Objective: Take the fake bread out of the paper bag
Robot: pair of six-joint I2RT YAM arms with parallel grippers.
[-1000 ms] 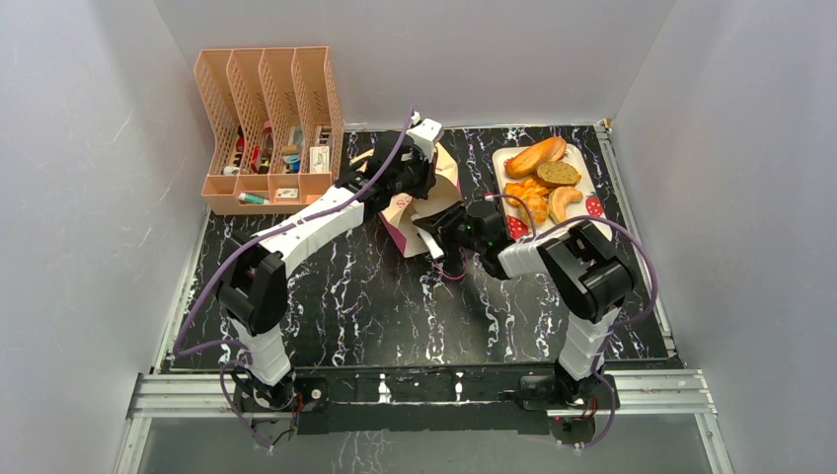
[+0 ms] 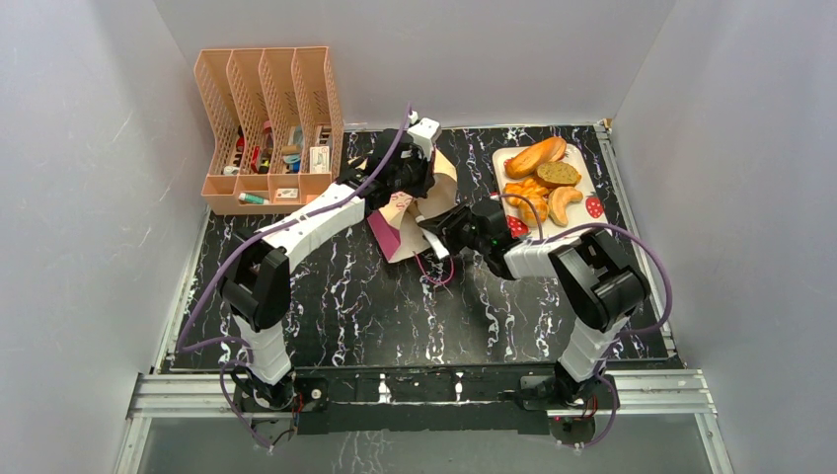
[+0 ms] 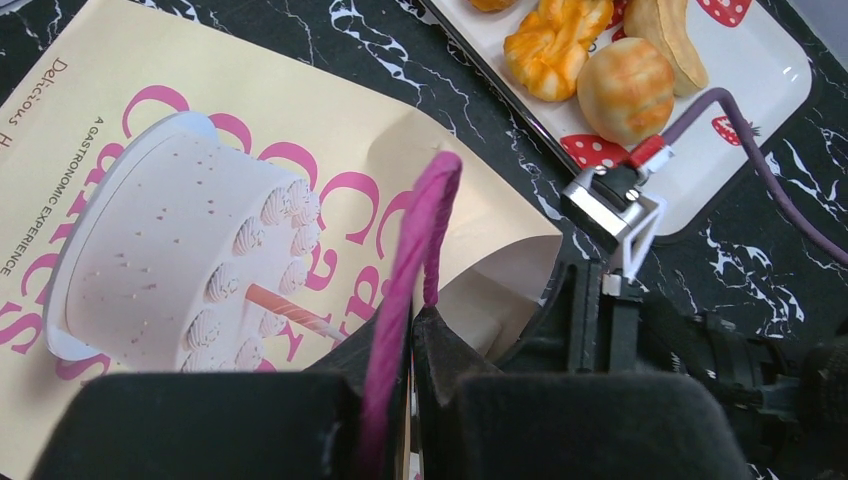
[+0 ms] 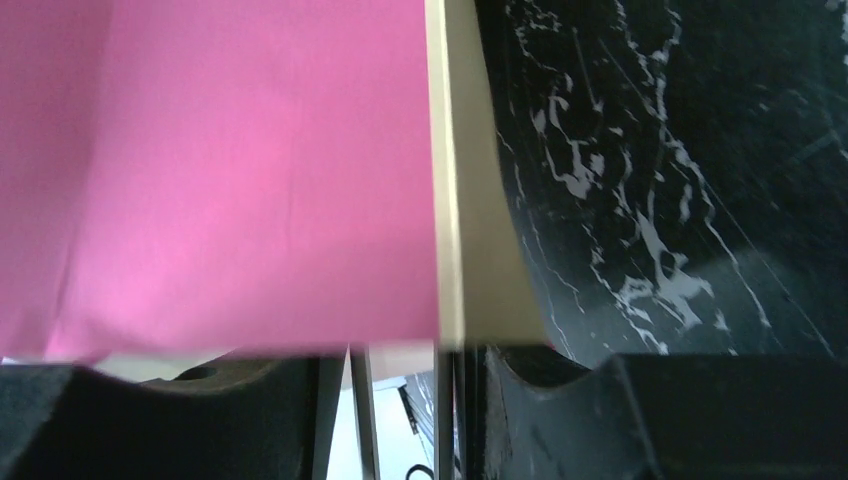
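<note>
A cream paper bag (image 3: 170,80) with pink cake print lies under both grippers at the table's middle, its mouth gaping toward the right arm. My left gripper (image 2: 422,188) is shut on the bag's pink rope handle (image 3: 430,210), which rises from between its fingers. My right gripper (image 2: 444,227) is at the bag's mouth; in the right wrist view the bag's pink side (image 4: 250,160) and cream edge fill much of the view over its open fingers. Whether bread is inside the bag cannot be seen.
A tray (image 2: 582,223) of several fake breads stands at the right, beside the right arm. A peach slotted organizer (image 2: 222,118) with small items stands at the back left. The marble table's front middle is clear.
My right gripper has shifted slightly at the bag's mouth, and the bag's front flap has moved. The left arm has hardly moved.
</note>
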